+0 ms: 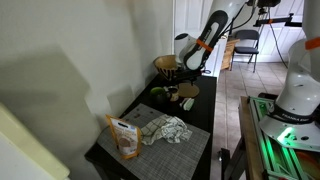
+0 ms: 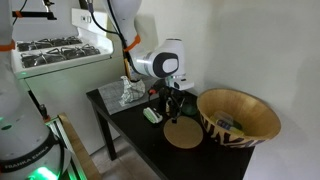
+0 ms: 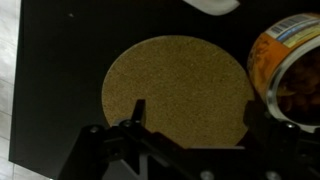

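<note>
My gripper stands open above a round cork mat [image 3: 180,90], its dark fingers spread wide, with only the mat visible beneath the gap. Close by the right finger is an open can [image 3: 275,60] with an orange label and brown contents; it looks outside the gap. In exterior view 2, the cork mat [image 2: 183,134] lies flat on the black table, and the gripper hangs over its far side. Part of a white object [image 3: 213,4] shows at the top of the wrist view.
A large wooden bowl [image 2: 240,118] stands beside the mat. Elsewhere on the table are a crumpled cloth [image 1: 166,129], an orange-and-white bag [image 1: 125,138] and a small white item [image 1: 188,104]. Bare black tabletop [image 2: 190,163] lies in front of the mat.
</note>
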